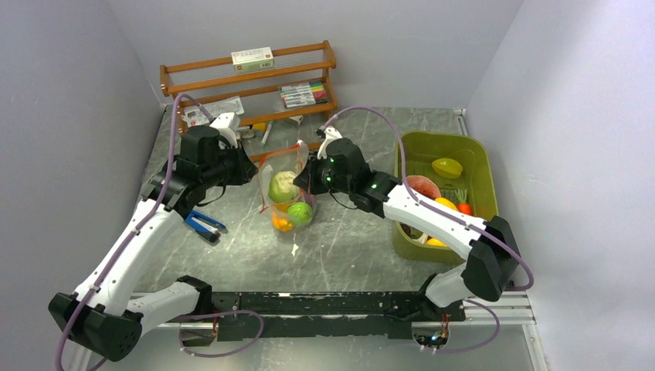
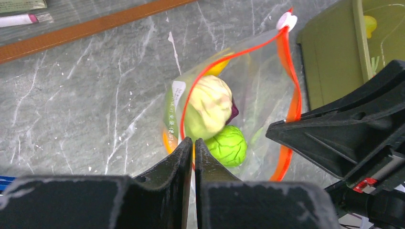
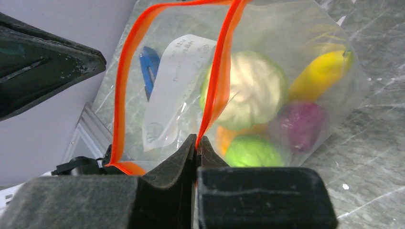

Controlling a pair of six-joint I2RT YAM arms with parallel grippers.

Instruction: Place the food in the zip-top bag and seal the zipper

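The clear zip top bag [image 1: 272,166], edged in orange, hangs between my two grippers with its mouth spread open. Inside lie a pale cabbage [image 2: 209,102], a green round vegetable [image 2: 228,145], a purple one [image 3: 301,125], a yellow one [image 3: 320,75] and an orange pepper [image 1: 281,222]. My left gripper is shut on one side of the bag's orange rim. On the opposite side, my right gripper is shut with the orange rim [image 3: 219,71] running between its fingertips. The slider [image 2: 286,20] sits at a corner of the mouth.
A green bin [image 1: 491,182] with more toy food stands at the right. Behind the bag is a wooden rack [image 1: 328,58] with boxes. Blue-handled tools [image 1: 205,226] lie near the left arm. The table's front middle is clear.
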